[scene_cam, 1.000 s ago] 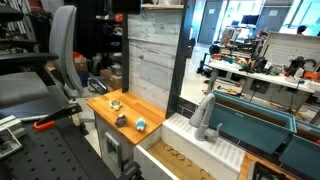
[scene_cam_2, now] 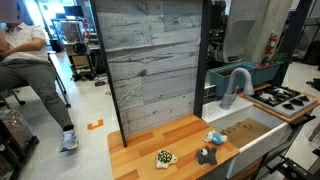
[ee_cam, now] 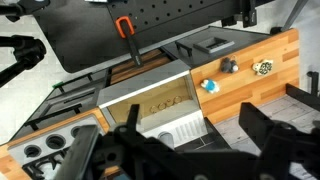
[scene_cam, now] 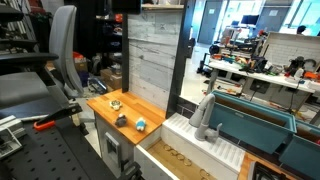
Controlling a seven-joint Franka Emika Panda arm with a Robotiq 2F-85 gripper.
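Note:
Three small toys rest apart on the wooden counter [scene_cam_2: 140, 158]: a blue-and-white one [scene_cam_2: 214, 138], a dark grey one [scene_cam_2: 207, 156] and a patterned yellowish one [scene_cam_2: 166, 158]. The wrist view looks down on the same blue toy [ee_cam: 210, 86], grey toy [ee_cam: 229, 66] and yellowish toy [ee_cam: 263, 67] at upper right. My gripper stands open there, its dark fingers [ee_cam: 128, 140] spread wide at the lower edge, with nothing seen between them. The toys lie beyond the fingers, untouched.
Beside the counter is a white sink [scene_cam: 147, 149] with a brown bottom. A grey faucet [scene_cam_2: 234, 86] rises behind it. The stove [ee_cam: 55, 143] lies at the sink's far side from the toys. A plank-patterned wall panel [scene_cam_2: 160, 75] stands behind the counter.

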